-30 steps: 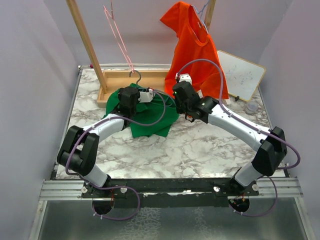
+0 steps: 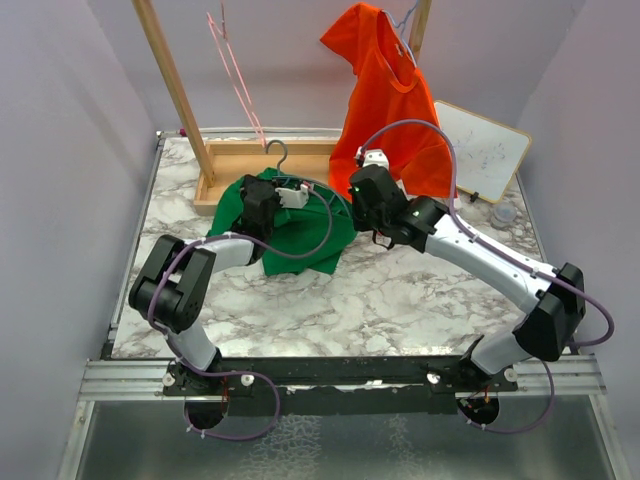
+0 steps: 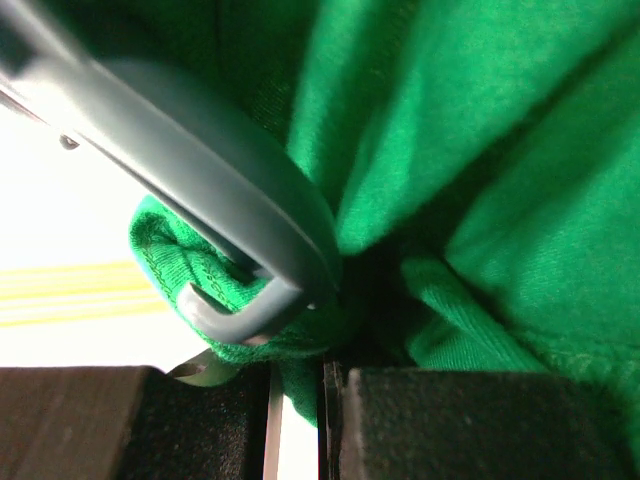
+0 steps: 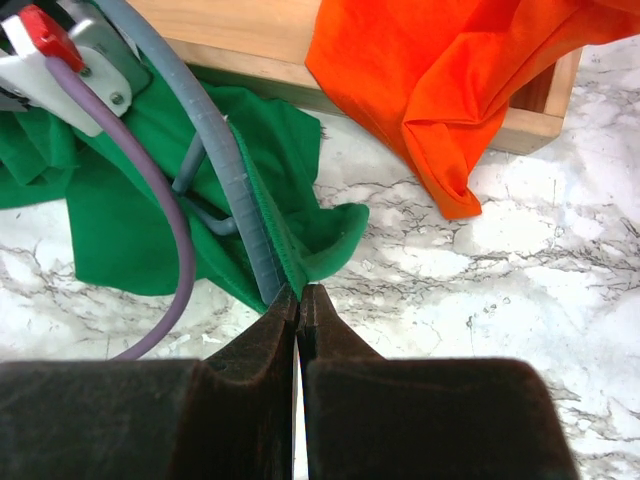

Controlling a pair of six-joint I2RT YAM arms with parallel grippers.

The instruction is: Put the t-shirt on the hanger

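The green t-shirt [image 2: 305, 250] lies bunched below the wooden rack, with a grey hanger [image 2: 283, 150] in it, its hook upward. In the left wrist view my left gripper is shut on the shirt's fabric, beside the grey hanger [image 3: 200, 140]. My right gripper is shut at the end of the hanger's long arm [image 4: 240, 190], on a thin green shirt edge that runs down to the fingertips.
An orange shirt [image 2: 385, 100] hangs at the back right. The wooden rack base [image 2: 210, 160] and a pink hanger [image 2: 235, 70] are behind the green shirt. A whiteboard [image 2: 480, 140] stands at right; front marble is clear.
The left arm has shifted slightly toward the back and right, the right arm slightly toward the front and right, and the grey hanger's hook has moved slightly right. The green shirt looks much the same.
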